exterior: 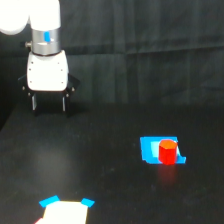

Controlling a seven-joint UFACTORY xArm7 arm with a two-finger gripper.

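My gripper [48,103] hangs at the upper left over the black table. Its two dark fingers stand well apart, open with nothing visible between them. Far to its right and nearer the camera, a red cylinder-like object [168,152] stands on or in front of a white patch with a blue border [147,141]. It hides part of the patch. A pale, cream-white object [65,212] sits at the bottom edge with blue pieces [87,202] at its corners, partly cut off by the frame.
The black table [100,150] is bare between the gripper, the red object and the pale object. A dark curtain [140,50] hangs behind. A small reddish bit [40,220] shows at the bottom edge, too cropped to identify.
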